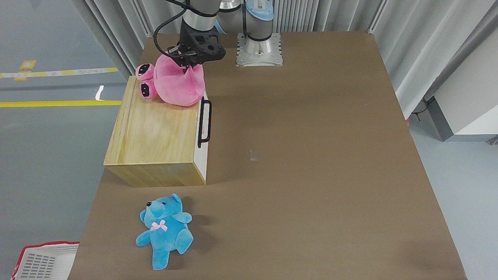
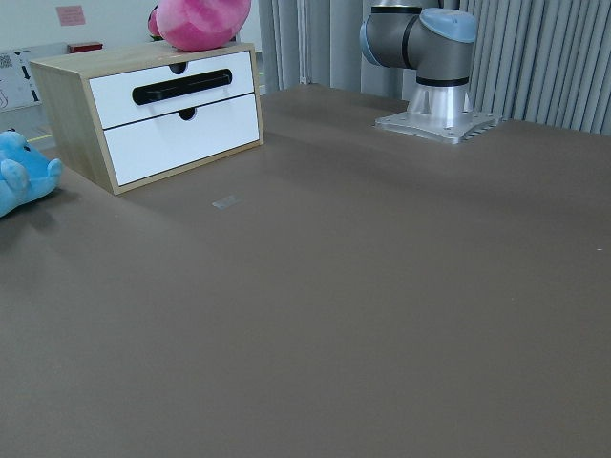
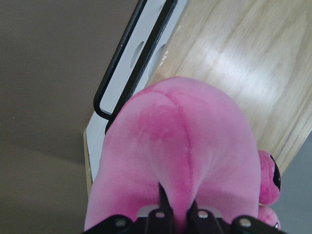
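A pink plush toy [image 1: 179, 85] with black eyes is held by my gripper [image 1: 185, 68] over the back end of the wooden drawer box [image 1: 153, 137], its body low on or just above the top; it also shows there in the left view [image 2: 200, 21]. In the wrist view my gripper is shut on a pinched fold of the pink plush, which fills the lower middle. The box has white drawer fronts and a black handle [image 1: 208, 121].
A blue teddy bear [image 1: 163, 233] lies in front of the box. The brown table [image 1: 327, 154] is clear to the right. A white basket [image 1: 44, 261] stands off the table at lower left. The robot's base [image 1: 259, 56] is at the back.
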